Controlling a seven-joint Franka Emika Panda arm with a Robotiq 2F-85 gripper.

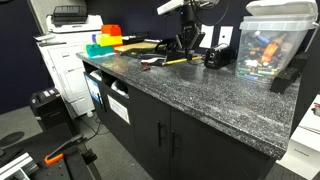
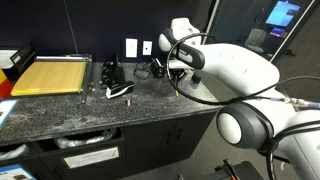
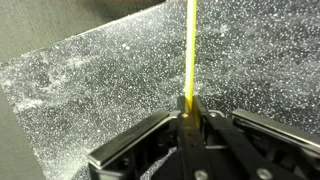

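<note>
In the wrist view, a thin yellow stick stretches from between the fingertips to the top edge of the picture. My gripper is shut on one end of it. Below lies the speckled dark countertop, with its edge at the left. From exterior view 1 the gripper appears low over the back part of the counter, and the yellow stick shows small beside it. Whether the stick touches the counter cannot be told.
A clear bin of colourful items stands to the right, beside a black device. A wooden board and a small reddish object lie on the counter's left side. Bare counter stretches along the front.
</note>
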